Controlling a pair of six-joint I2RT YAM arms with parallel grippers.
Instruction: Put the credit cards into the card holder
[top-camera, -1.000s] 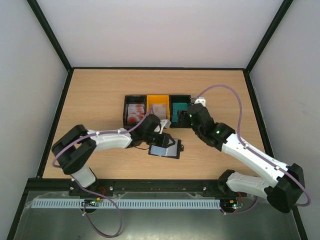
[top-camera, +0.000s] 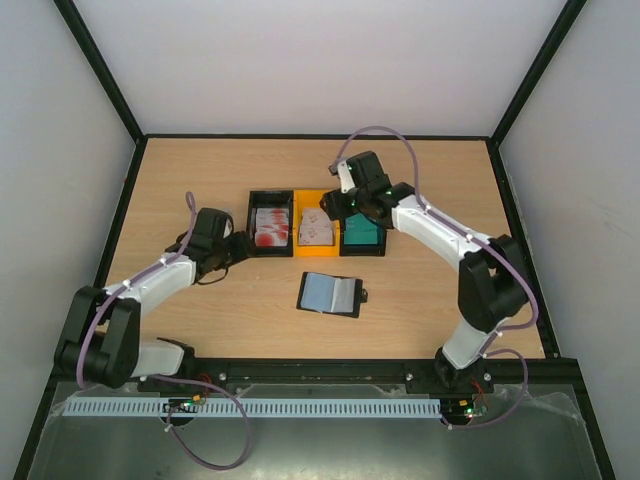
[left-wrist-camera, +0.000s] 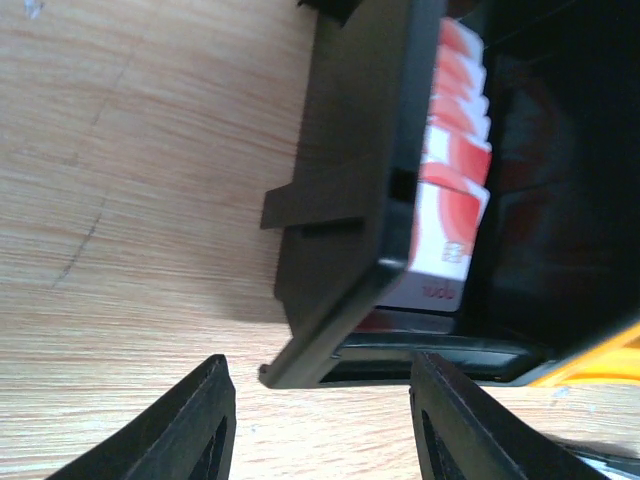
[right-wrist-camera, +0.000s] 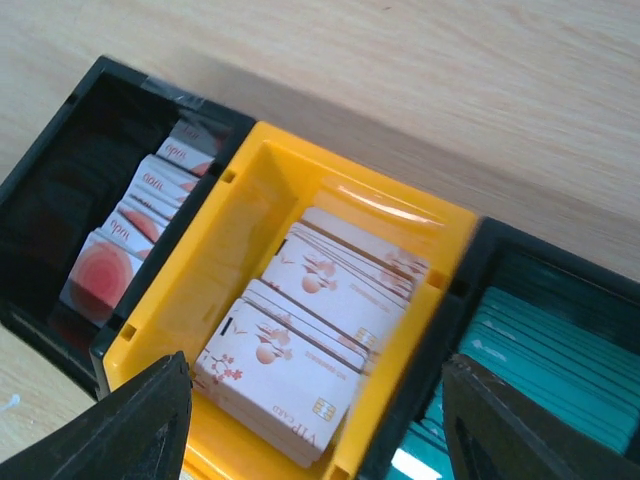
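Red-and-white cards lie in the left black bin, pale flowered cards in the yellow bin, and teal cards in the right black bin. The card holder lies spread flat on the table in front of the bins, with clear sleeves showing. My left gripper is open beside the left bin's near corner, nothing between its fingers. Over the boundary of the yellow and right bins hangs my right gripper, also open and empty. The red-and-white cards show past the bin wall in the left wrist view.
The left black bin, yellow bin and right black bin stand in a touching row. Bare wooden table surrounds the bins and holder, with free room at front left and right.
My left arm has swung left, away from above the card holder to beside the left bin. The right arm has moved left and back, over the bins. The holder has come fully into view.
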